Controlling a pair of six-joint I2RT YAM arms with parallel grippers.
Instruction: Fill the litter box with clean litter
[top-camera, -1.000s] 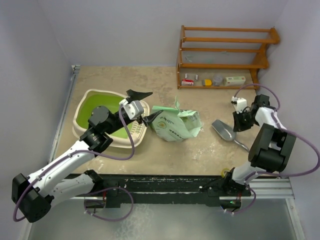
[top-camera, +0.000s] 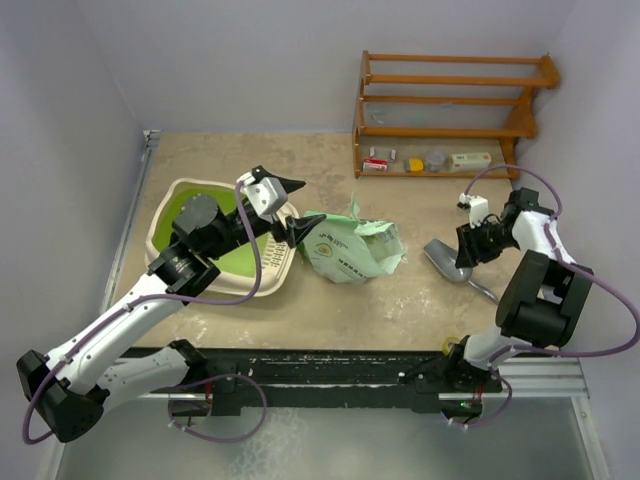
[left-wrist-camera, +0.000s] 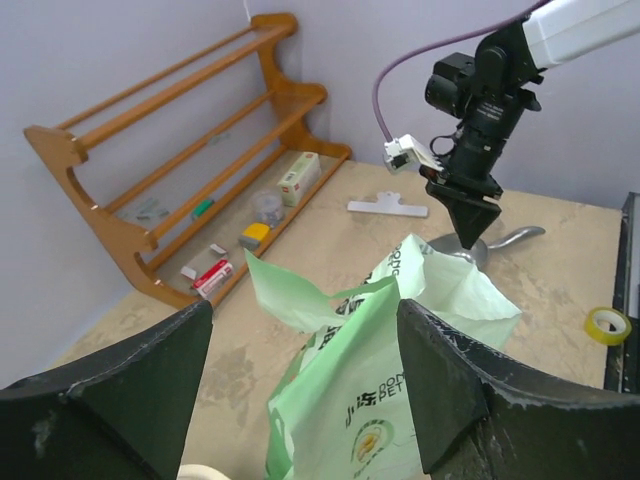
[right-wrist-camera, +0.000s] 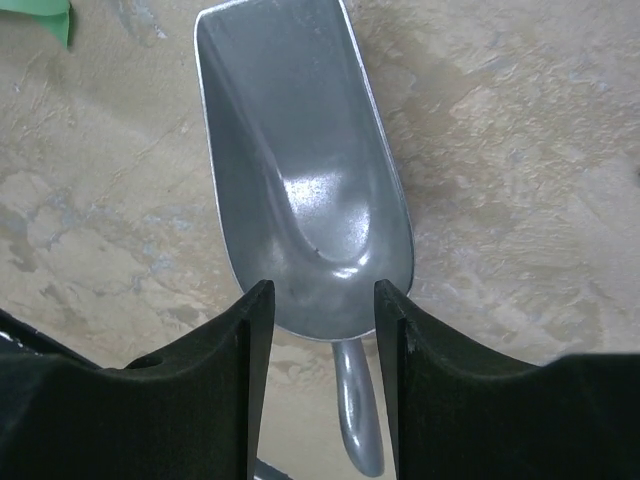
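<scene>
The litter box (top-camera: 170, 215), cream-rimmed with a green inside, sits at the left under my left arm. Beside it stands a green litter bag (top-camera: 345, 250), crumpled open at the top. My left gripper (top-camera: 298, 205) hangs open above the bag's left side, and the bag (left-wrist-camera: 390, 420) shows between and beyond its fingers in the left wrist view. A grey metal scoop (right-wrist-camera: 300, 180) lies on the table to the right, handle toward the front. My right gripper (top-camera: 466, 250) is open just above the scoop's handle end, with nothing held.
A wooden shelf (top-camera: 450, 80) with small items stands at the back right. A white ruler-like clip (left-wrist-camera: 387, 207) lies near it. A yellow tape roll (left-wrist-camera: 607, 325) lies at the front edge. The back middle of the table is clear.
Since a second ago my right gripper has come slightly to the left over the scoop. Its fingers closed without getting hold of the scoop and are now open again, with the scoop still lying on the table. My left arm has shifted slightly left.
</scene>
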